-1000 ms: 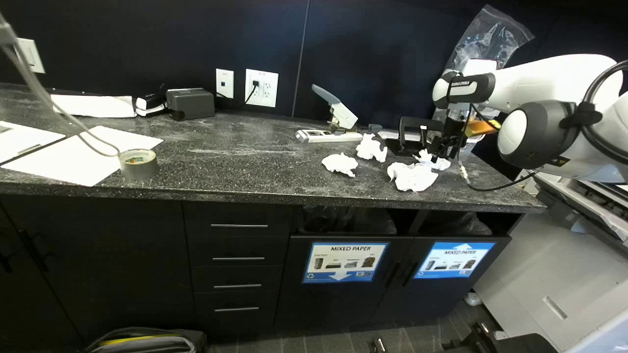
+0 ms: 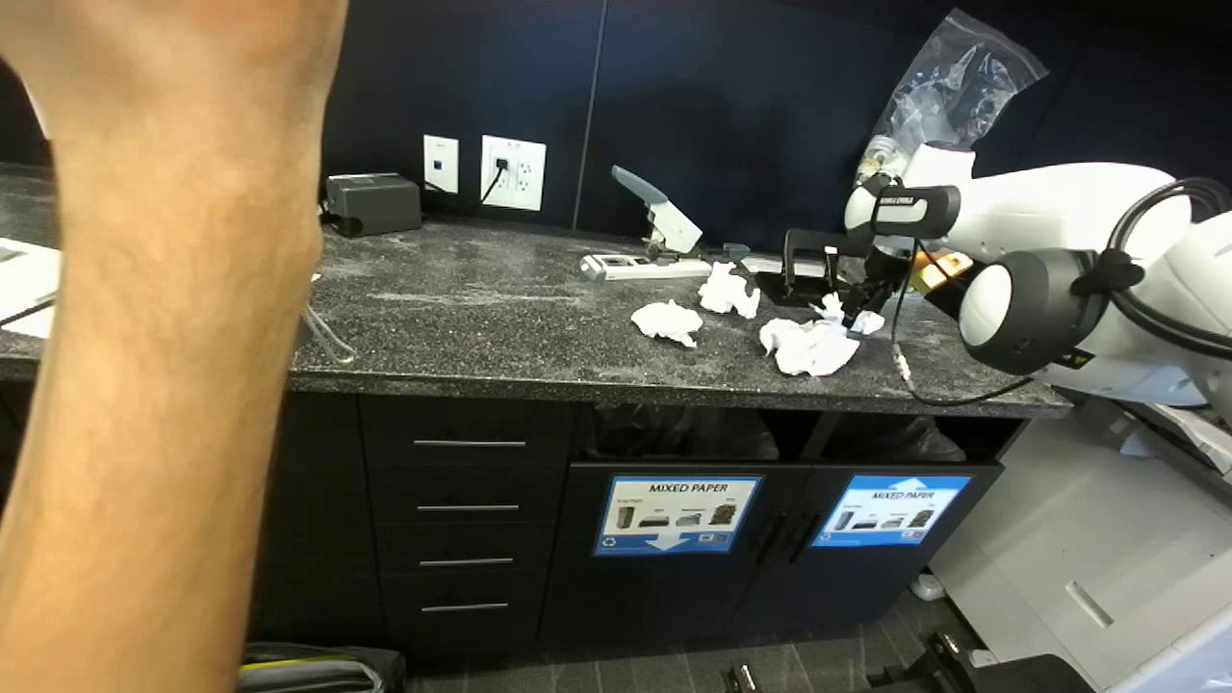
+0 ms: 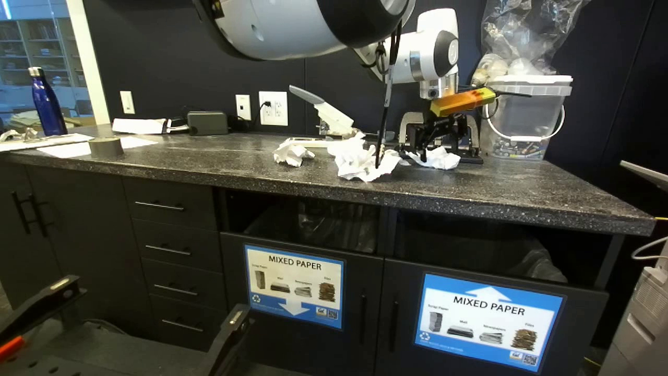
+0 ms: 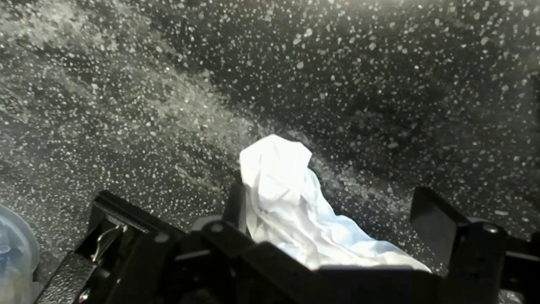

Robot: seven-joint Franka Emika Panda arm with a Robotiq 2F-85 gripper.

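Note:
A white crumpled paper (image 4: 283, 202) lies on the dark speckled counter between my gripper's two fingers, nearer the left one in the wrist view. My gripper stands open around it, with a clear gap to the right finger (image 4: 435, 220). In exterior view 2 the gripper (image 3: 443, 141) points down, low over this right-hand paper (image 3: 438, 159). Another crumpled paper (image 3: 363, 162) lies in front, crossed by a black cable. Farther left sits a further crumpled paper (image 3: 292, 152). Exterior view 1 also shows a crumpled paper ball (image 2: 728, 290) near the stapler.
A stapler (image 2: 670, 231) and a black hole punch (image 2: 797, 271) stand close behind the papers. At the back right is a clear bucket (image 3: 526, 116). A person's forearm (image 2: 173, 346) covers the left of exterior view 1. Bins marked MIXED PAPER (image 3: 294, 285) sit below the counter.
The arm has come down, bringing my gripper lower toward the right-hand paper. A person's forearm has entered at the left of exterior view 1. The papers look unmoved.

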